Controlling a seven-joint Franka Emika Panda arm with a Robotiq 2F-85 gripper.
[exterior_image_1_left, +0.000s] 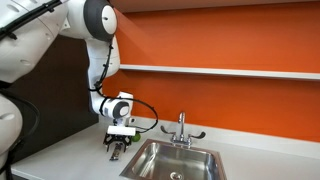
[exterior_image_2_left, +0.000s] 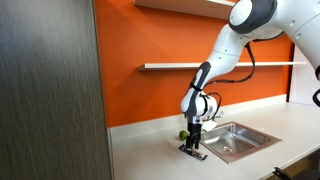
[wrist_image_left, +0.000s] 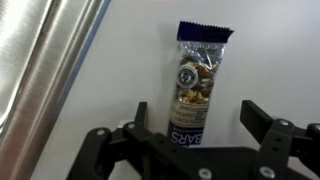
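Observation:
A snack bar (wrist_image_left: 194, 88) in a wrapper with dark blue ends and a clear middle lies flat on the white counter. My gripper stands open over it in the wrist view, one finger on each side and counter visible between the bar and both fingers. The bar's lower end is partly covered by the gripper body there. Seen in exterior view 2, the fingers (exterior_image_2_left: 194, 143) point down close above the bar (exterior_image_2_left: 194, 153).
A metal sink (exterior_image_1_left: 153, 166) with a faucet (exterior_image_1_left: 181, 129) lies beside the gripper. Something green (exterior_image_2_left: 183, 134) sits on the counter behind it. A white shelf (exterior_image_1_left: 230, 73) runs along the orange wall. The counter (exterior_image_2_left: 140, 158) is clear on the other side.

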